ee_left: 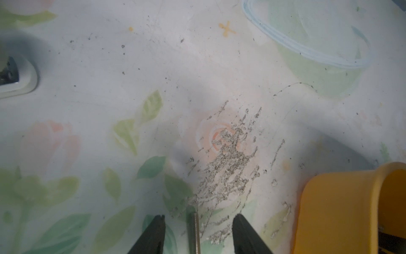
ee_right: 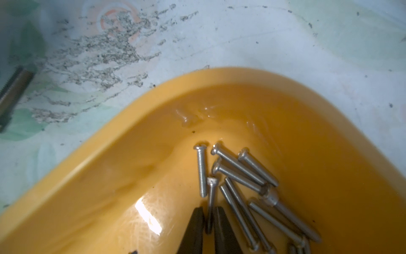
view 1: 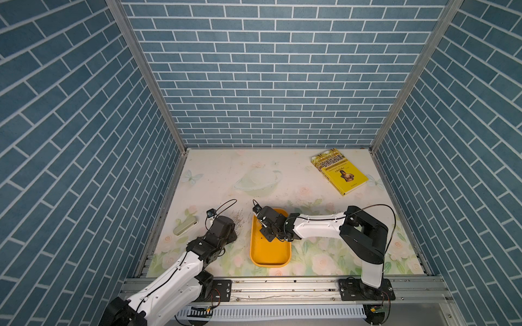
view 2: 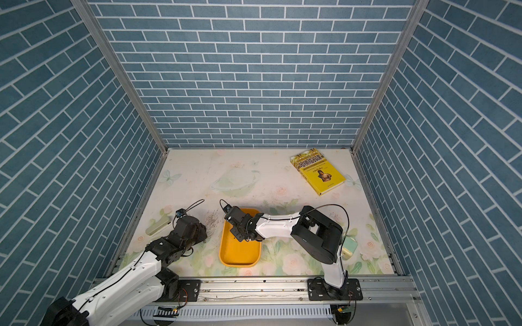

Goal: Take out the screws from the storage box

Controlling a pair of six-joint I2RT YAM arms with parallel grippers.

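The orange storage box stands at the front middle of the table. Several silver screws lie in its far end, seen in the right wrist view. My right gripper reaches down into the box, its fingertips close on either side of one screw; whether they press on it does not show. Left of the box, low over the table, my left gripper has its fingers apart. A dark thin screw-like piece lies between them, with gaps on both sides.
A scuffed grey patch marks the table between my left gripper and the box. A pale oblong object lies at the left, and a yellow book at the back right. A pale bowl is printed on the cloth at the table's back middle.
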